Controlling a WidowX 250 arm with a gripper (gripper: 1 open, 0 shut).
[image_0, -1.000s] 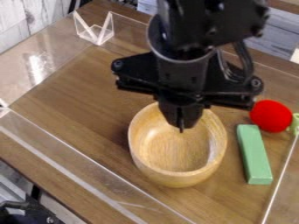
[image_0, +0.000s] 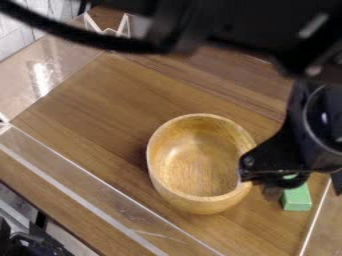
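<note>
A light wooden bowl (image_0: 197, 165) stands empty on the wooden table. My gripper (image_0: 278, 172) is at the bowl's right, low and partly cut by the dark body of the arm, which covers the upper right of the view; its fingertips are too dark to read. A green block (image_0: 297, 197) lies right of the bowl, mostly under the gripper. The red object is hidden behind the arm.
Clear acrylic walls (image_0: 83, 199) border the work area at the left and front. The table (image_0: 94, 115) left of the bowl is bare.
The gripper has moved from above the bowl to the right, over the green block, now hiding the red object and much of the block. The bowl has not visibly moved.
</note>
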